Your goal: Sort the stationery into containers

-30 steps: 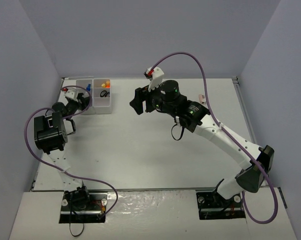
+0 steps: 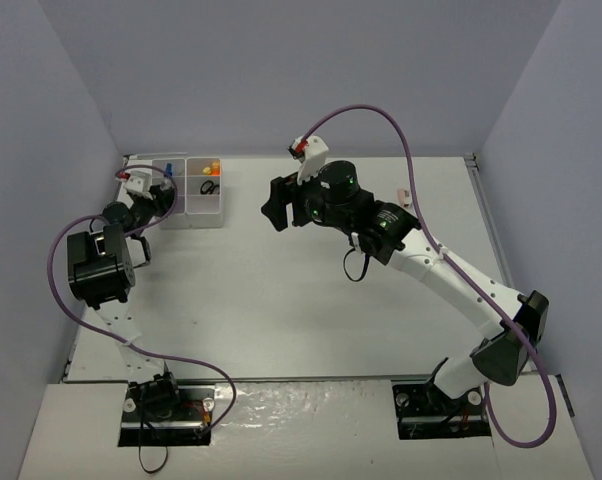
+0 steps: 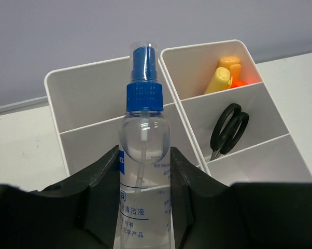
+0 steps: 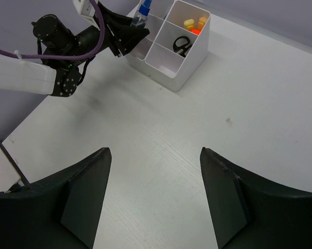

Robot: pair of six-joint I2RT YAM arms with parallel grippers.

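A clear spray bottle with a blue cap (image 3: 144,97) stands roughly upright in my left gripper, whose fingers press it from both sides. Behind and below it, the white divided container (image 3: 88,66) shows empty left-hand compartments; the bottle is over that side, and its lower end is out of view. Black scissors (image 3: 229,129) lie in a middle right compartment. Yellow and orange pieces (image 3: 221,80) fill the back right one. My right gripper is open above the table, nothing between its fingers.
The container (image 2: 206,215) sits at the table's back left corner. A small pinkish item (image 2: 404,197) lies on the right side, behind the right arm. Most of the white table (image 2: 281,320) is bare.
The bottle's blue cap has shifted slightly left and back over the container, along with my left gripper. My right arm looks unmoved.
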